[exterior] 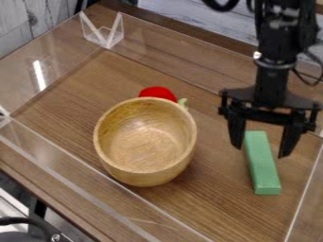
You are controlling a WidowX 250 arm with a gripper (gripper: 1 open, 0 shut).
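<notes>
My gripper (263, 123) is low at the right, just above a long green bar (263, 163) that lies on the wooden table, its fingers spread open with nothing seen between them. A wide tan wooden bowl (144, 142) sits at centre-left. Behind it, a red object (157, 94) with a small green part is partly hidden by the bowl's rim.
The wooden table (89, 76) has free room at the left and at the back. A white mark or clip (106, 30) is near the upper left edge. The table's edge runs along the lower left.
</notes>
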